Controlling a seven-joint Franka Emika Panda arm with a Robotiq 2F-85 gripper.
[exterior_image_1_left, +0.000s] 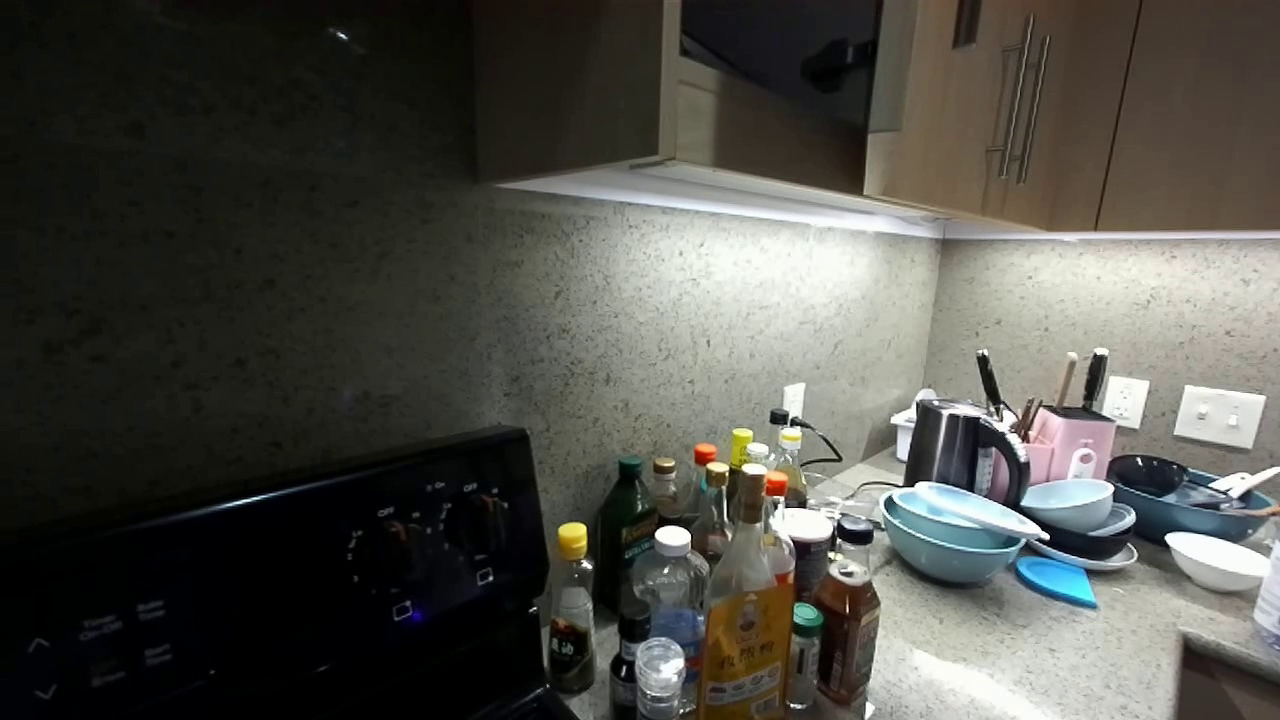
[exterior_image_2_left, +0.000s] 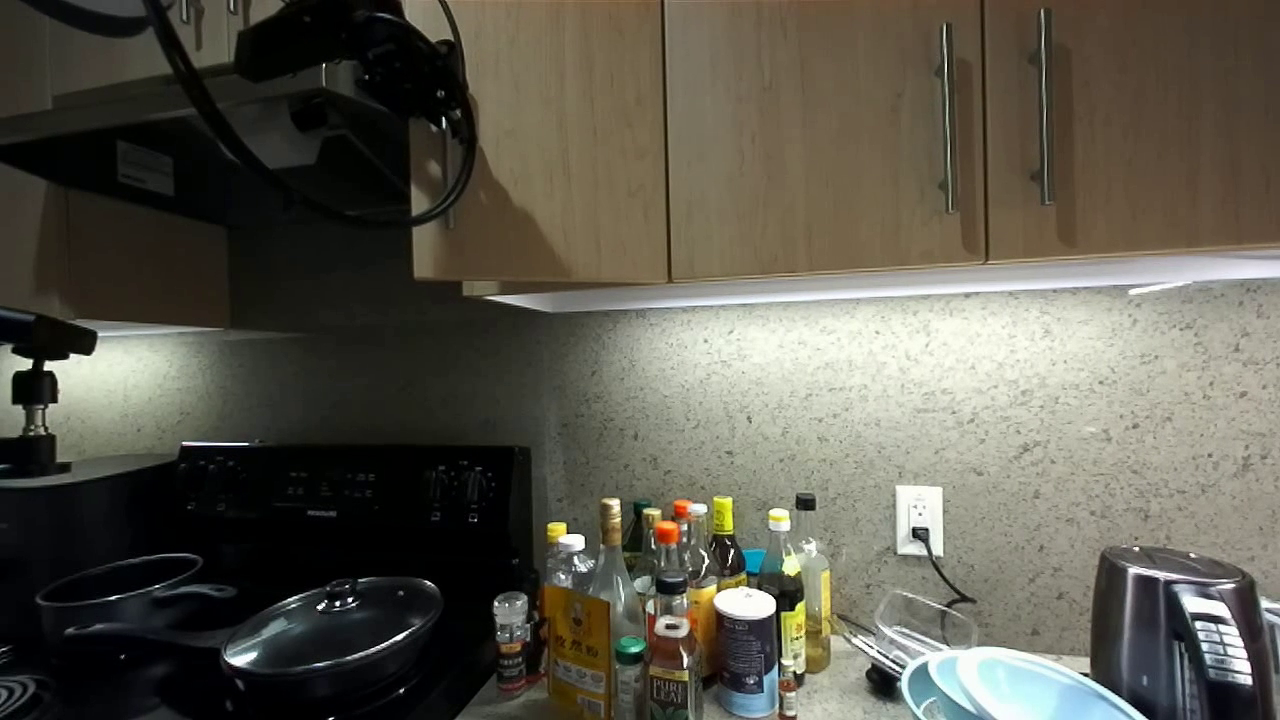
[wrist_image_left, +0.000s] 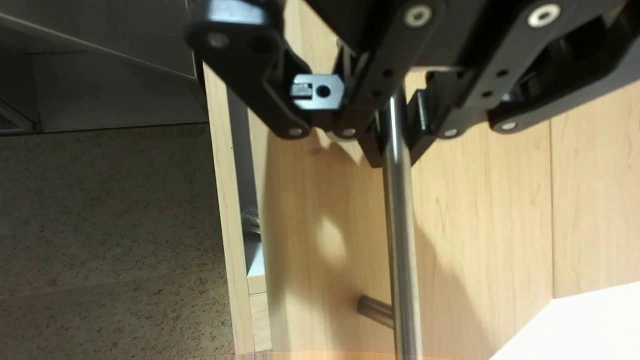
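In the wrist view my gripper is shut around a slim brushed-metal bar handle (wrist_image_left: 403, 240), one finger on each side. The handle is mounted on a light wood cabinet door (wrist_image_left: 480, 210). This door stands ajar: a narrow gap shows between its left edge and the cabinet's side panel (wrist_image_left: 225, 228). Exterior view 2 has the black gripper (exterior_image_2_left: 451, 124) at the upper left, against the leftmost cabinet door (exterior_image_2_left: 552, 144); its fingertips are too small there to make out. Exterior view 1 looks into the cabinet opening (exterior_image_1_left: 768, 108), but the gripper cannot be made out there.
Close to the arm is the range hood (exterior_image_2_left: 300, 132). Below, many bottles (exterior_image_2_left: 672, 576) crowd the counter, beside a stove with a lidded pan (exterior_image_2_left: 342, 630). Two more closed doors with bar handles (exterior_image_2_left: 948, 120) are to the right. Space between the cabinets and bottles is clear.
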